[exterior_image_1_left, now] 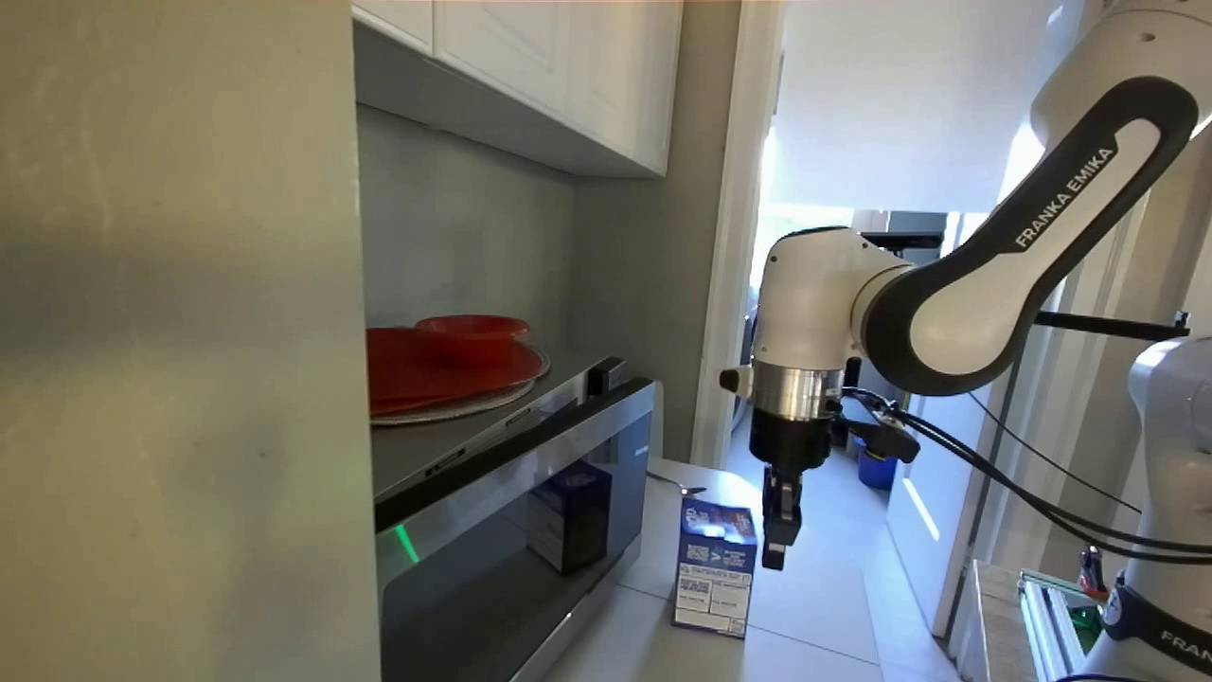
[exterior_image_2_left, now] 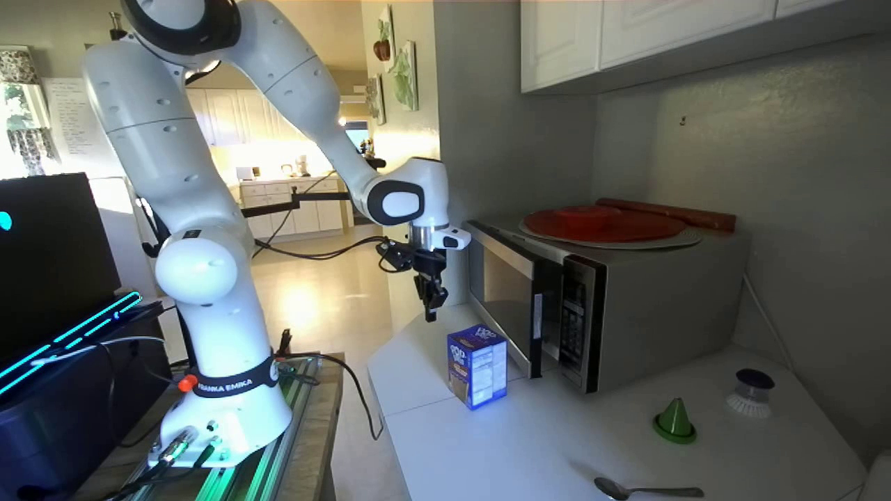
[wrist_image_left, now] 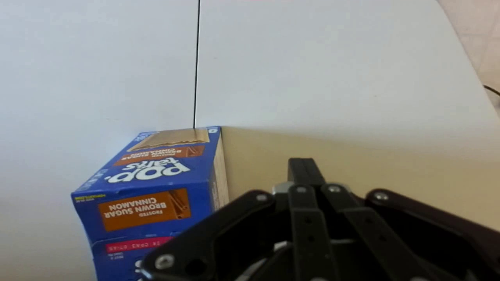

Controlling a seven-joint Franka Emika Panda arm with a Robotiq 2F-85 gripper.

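A blue Pop-Tarts box [exterior_image_2_left: 477,364] stands upright on the white counter in front of the microwave door. Seen from the other side, the box [exterior_image_1_left: 715,568] shows its printed panel. My gripper [exterior_image_1_left: 775,559] hangs pointing down, just beside the box and close to its upper part. In exterior view 2 the gripper [exterior_image_2_left: 430,317] appears past the box's far top corner. The wrist view has the box [wrist_image_left: 150,187] at lower left, with my gripper to its right, fingers together and nothing visible between them.
The microwave [exterior_image_2_left: 660,284] stands against the wall, its door [exterior_image_1_left: 523,534] partly open towards the box. Red dishes [exterior_image_1_left: 466,347] lie on top of it. A green juicer [exterior_image_2_left: 674,420], a brush [exterior_image_2_left: 752,392] and a spoon [exterior_image_2_left: 643,489] rest on the counter's near part.
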